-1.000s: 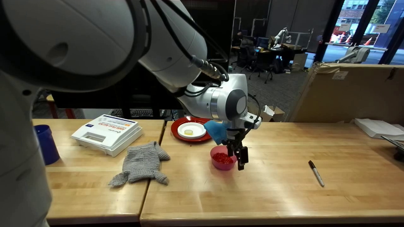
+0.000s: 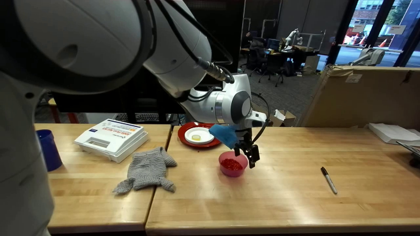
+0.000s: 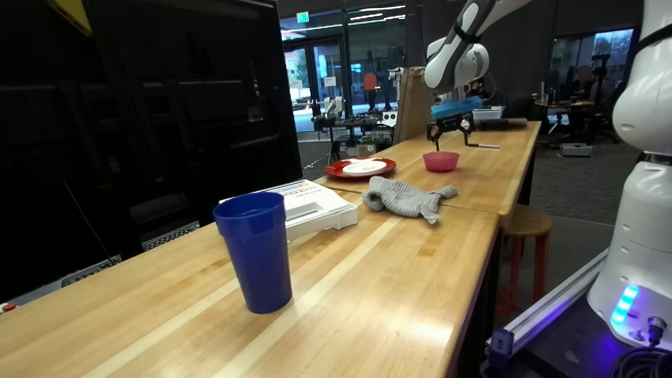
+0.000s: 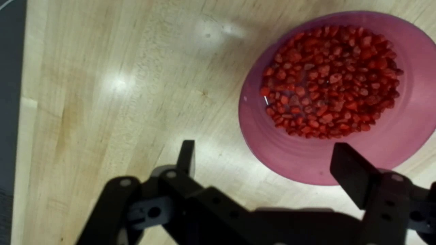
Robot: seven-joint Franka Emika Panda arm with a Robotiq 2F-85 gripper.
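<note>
A pink bowl (image 2: 233,171) partly filled with small red pieces (image 4: 331,81) rests on the table, right of the seam between the two tabletops. Just over its right side in exterior view 1, my gripper (image 2: 246,159) stands open and empty. In the wrist view, one of its fingers (image 4: 353,173) overlaps the bowl's near rim while the other finger (image 4: 186,158) is over bare wood, outside the bowl. Exterior view 2 has the gripper (image 3: 451,142) above the bowl (image 3: 441,161), fingers spread. Whether a fingertip touches the rim, I cannot tell.
Behind the bowl lies a red plate (image 2: 181,135) bearing a white plate (image 2: 204,140). To the left are a grey knitted cloth (image 2: 147,169), a white case (image 2: 112,137) and a blue cup (image 3: 255,252). A marker (image 2: 329,180) lies to the right, with clear wood around it.
In exterior view 1, my gripper has shifted slightly left and up, its fingers now clearer of the bowl's right side. The bowl has not visibly moved.
</note>
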